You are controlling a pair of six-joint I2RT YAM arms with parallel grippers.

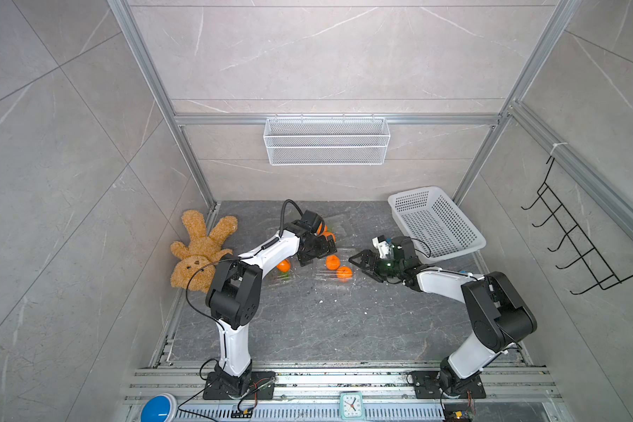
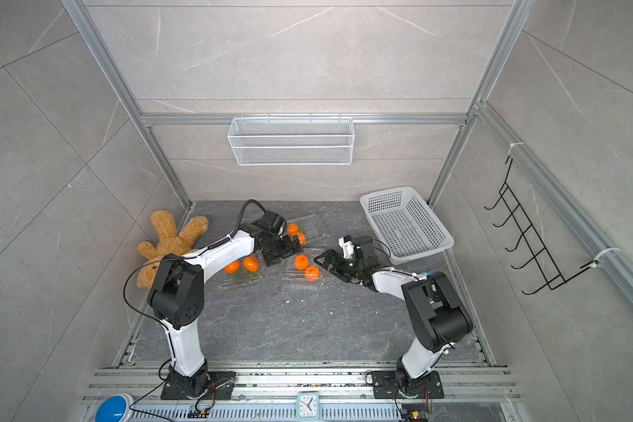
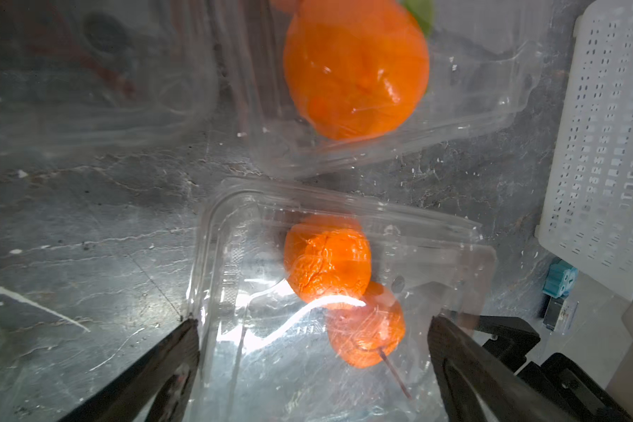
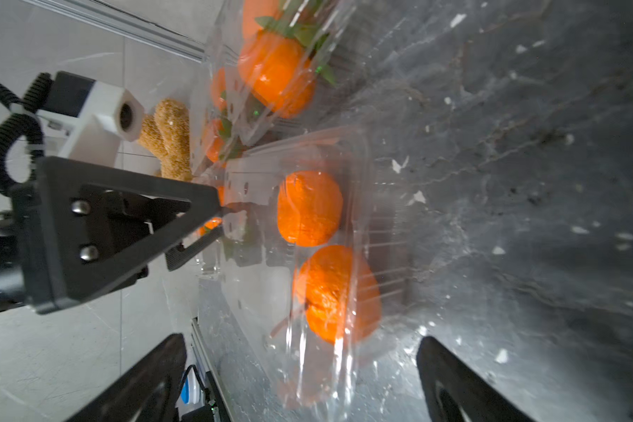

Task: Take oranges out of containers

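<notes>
Two oranges [image 3: 330, 263] lie in a clear plastic container [image 3: 274, 379] between my arms. My left gripper is open over this container, its fingers [image 3: 165, 365] apart at either side with the oranges seen between them. From the right, my right gripper stands open close to the same container, an orange [image 4: 337, 292] showing ahead of its spread fingers [image 4: 453, 387]. Behind it, a second clear container holds oranges [image 2: 296, 237]. A third container with oranges [image 2: 250, 263] is on the left, partly hidden by the left arm.
A white perforated basket [image 1: 436, 221] stands empty at the back right. A brown plush toy [image 1: 200, 253] leans at the left wall. Bare grey table [image 1: 344, 323] lies in front of the containers. The two grippers are close together.
</notes>
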